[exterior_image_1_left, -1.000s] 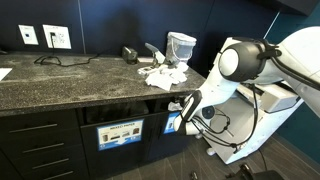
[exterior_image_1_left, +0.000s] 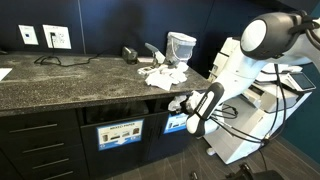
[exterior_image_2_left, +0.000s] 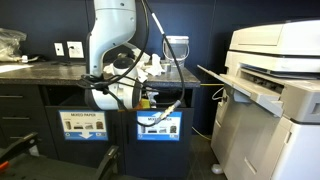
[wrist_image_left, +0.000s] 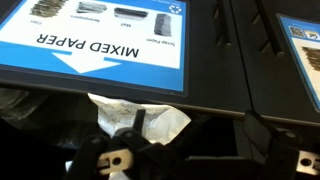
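Note:
My gripper stands open in the wrist view, its two dark fingers far apart. Crumpled white paper (wrist_image_left: 164, 121) lies in the dark bin opening below the front panel, partly hidden by the left finger. A blue-and-white "MIXED PAPER" label (wrist_image_left: 100, 40) fills the upper left of that view, upside down. In exterior view 2 the arm (exterior_image_2_left: 113, 90) reaches down at the open bins under the counter, and its fingertips are hidden there.
Crumpled white cloth or paper (exterior_image_1_left: 163, 76) lies on the dark counter (exterior_image_1_left: 85, 80), near a clear container (exterior_image_1_left: 180, 46). A large white machine (exterior_image_2_left: 262, 100) stands to the right of the cabinets. Loose cables hang around the arm. Open floor lies before the cabinets.
In exterior view 1 the arm's large upper joint has moved up and to the right, and the forearm has shifted right. The cloth on the counter has stayed put.

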